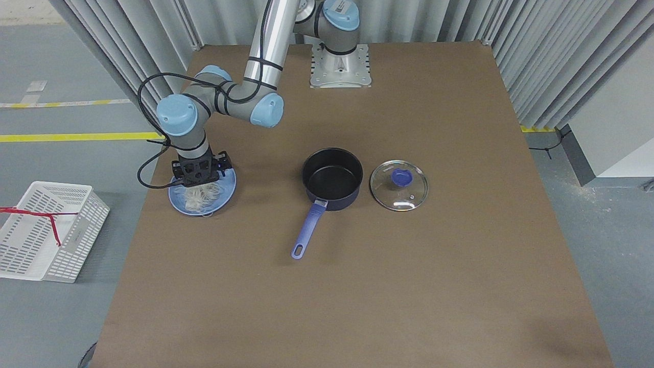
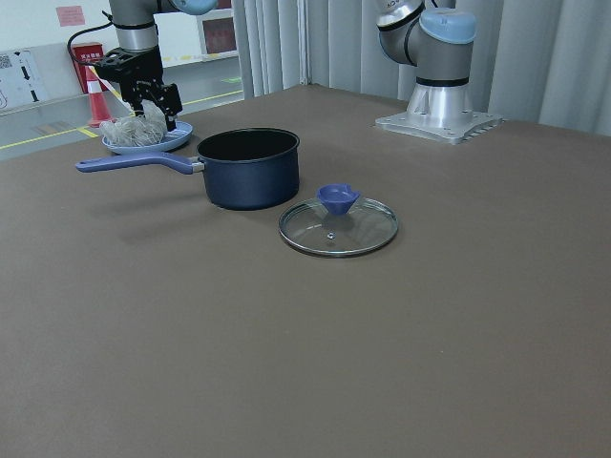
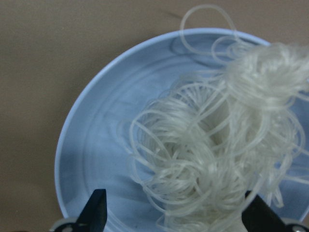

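A blue plate point(image 1: 224, 191) with a pile of translucent white noodles point(image 3: 198, 164) lies on the table's left side. My black gripper is down over the plate, its two fingers spread on either side of the noodle pile in the wrist view, so it is open. In the left camera view it reaches into the noodles. A dark blue pot point(image 1: 331, 176) with a purple handle stands to the plate's right, empty inside. Right of it lies a glass lid point(image 1: 398, 191) with a blue knob.
A white plastic basket point(image 1: 73, 245) is on the floor beyond the table's left edge. The front and right parts of the table point(image 1: 466, 276) are clear. The robot's base plate point(image 1: 340, 78) sits at the back centre.
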